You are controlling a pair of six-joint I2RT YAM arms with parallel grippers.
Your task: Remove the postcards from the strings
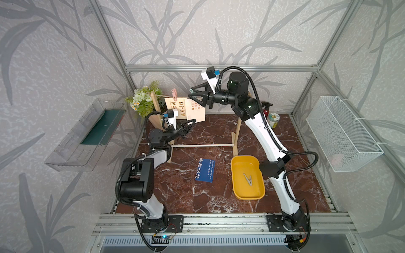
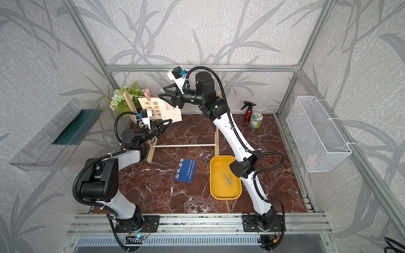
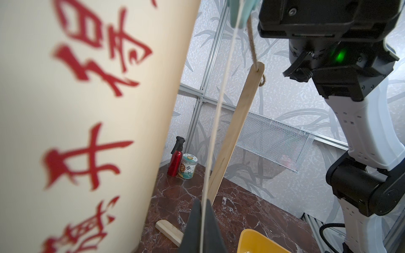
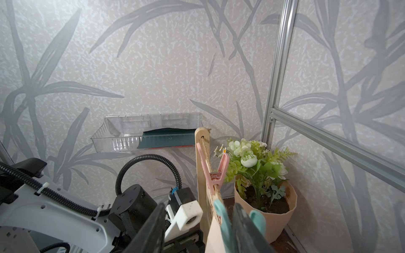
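Two cream postcards with lettering (image 1: 194, 110) hang from a string on the wooden frame (image 3: 236, 122), one beside a pink clip (image 4: 217, 172). My right gripper (image 1: 193, 94) is at the teal clip (image 4: 223, 225) above the right card, its fingers part open around it; whether it grips is unclear. My left gripper is shut on the right card's lower edge, with the card seen edge-on as a pale line in the left wrist view. A blue postcard (image 1: 205, 170) lies on the table.
A yellow tray (image 1: 238, 185) with a grey clip stands at front right. A potted plant (image 4: 270, 202) is at back left, a spray bottle (image 2: 248, 114) and can (image 2: 256, 122) at back right. A clear plastic basket hang on the left side, a wire basket on the right.
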